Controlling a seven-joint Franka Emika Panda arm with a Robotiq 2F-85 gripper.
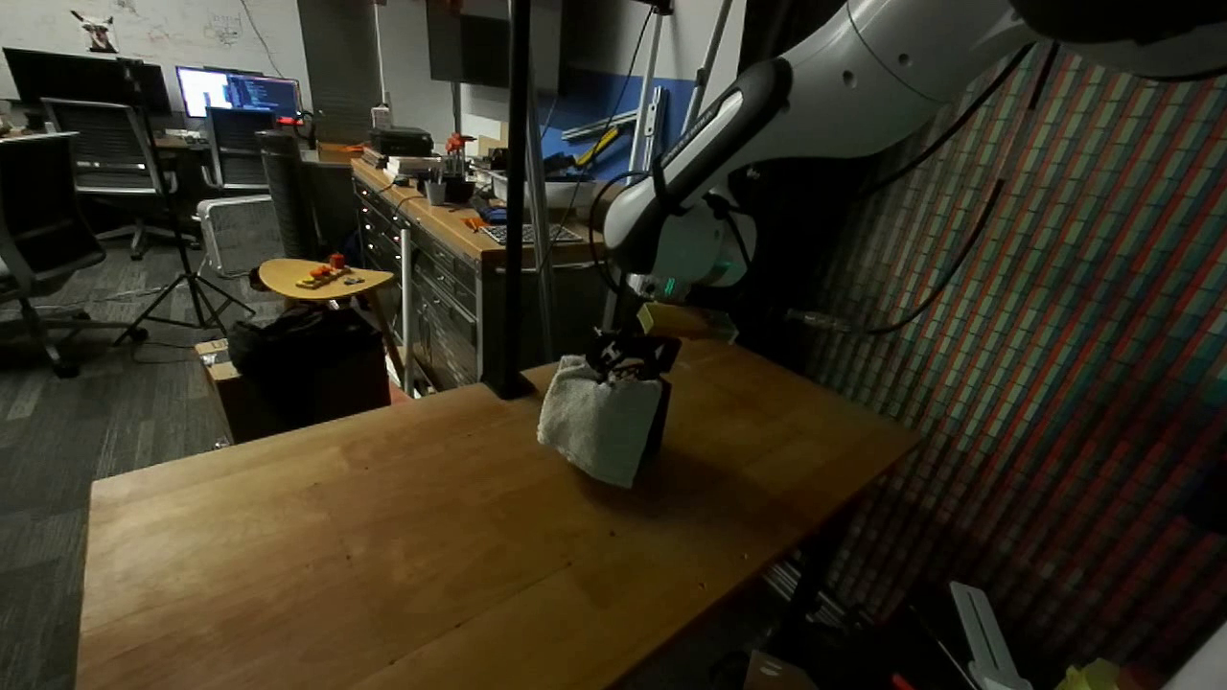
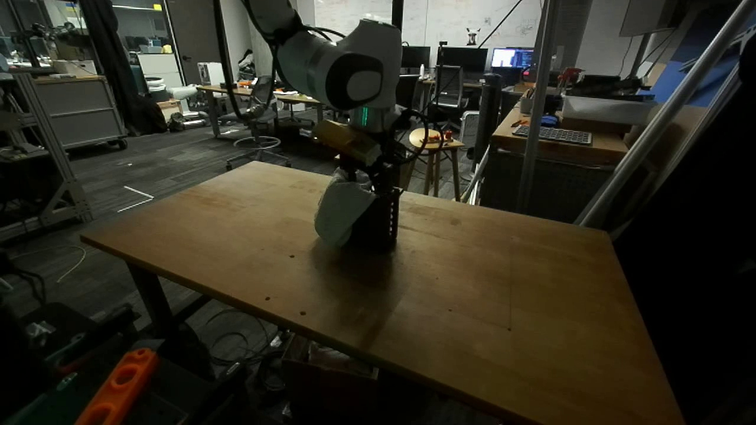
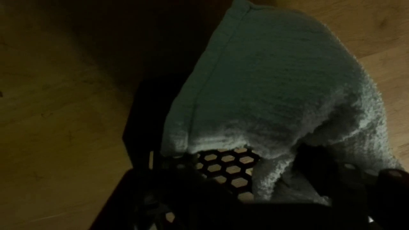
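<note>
A pale grey-white towel hangs over the side of a black basket with perforated walls. From above, the towel spreads outward, with a bunched fold near my fingers and the basket's hexagonal mesh beside it. My gripper points down at the basket's top, its dark fingers apart on either side of the mesh and the towel's fold. Poor light hides exactly where the fingertips touch. In the first exterior view the gripper is right at the towel's upper edge.
The wooden table is bare around the basket, with wide free room on the near side. A dark upright post rises at the table's back edge. A stool with small coloured items stands beyond the table.
</note>
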